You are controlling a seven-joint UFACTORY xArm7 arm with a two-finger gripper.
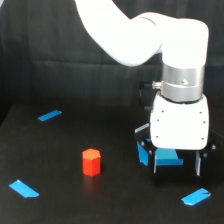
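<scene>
A red block (91,162) with a hexagonal-looking outline sits on the dark table, left of centre. On the right, a blue object (166,160) is partly hidden behind the white hand of my gripper (177,171), so its full shape cannot be made out. The two dark fingers stand wide apart, the left one in front of or beside the blue object. Nothing shows gripped between them. The red block lies well to the gripper's left, apart from it.
Blue strips lie flat on the table: one at the back left (49,116), one at the front left (24,188) and one at the front right (196,197). Dark table lies clear around the red block. A dark curtain (60,60) hangs behind.
</scene>
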